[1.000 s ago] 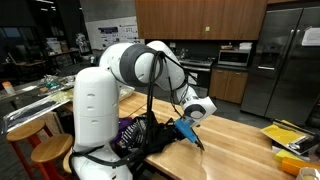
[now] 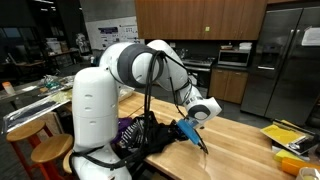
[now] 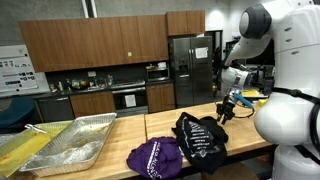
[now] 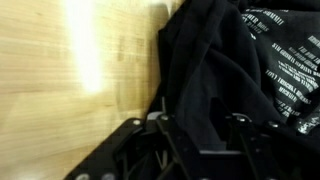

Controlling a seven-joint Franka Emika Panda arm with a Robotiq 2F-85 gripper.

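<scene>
A heap of black cloth (image 2: 150,136) lies on the wooden table beside the arm. White print shows on part of this black cloth (image 3: 197,140) in the second exterior view. My gripper (image 2: 203,149) points down at the edge of the heap. From the wrist, black folds (image 4: 185,60) run up to and between the dark fingers, which stand apart. Whether either finger touches the cloth cannot be made out. A purple cloth (image 3: 155,160) lies to the side of the black one.
Yellow items (image 2: 286,136) lie at the table's right end. A foil-like tray (image 3: 70,143) sits at the left in the second exterior view. Bare wood (image 2: 235,150) stretches right of the gripper. Stools (image 2: 50,150) stand at the left.
My gripper's tip has shifted slightly to the right and tilted a little. The cloth heap looks the same.
</scene>
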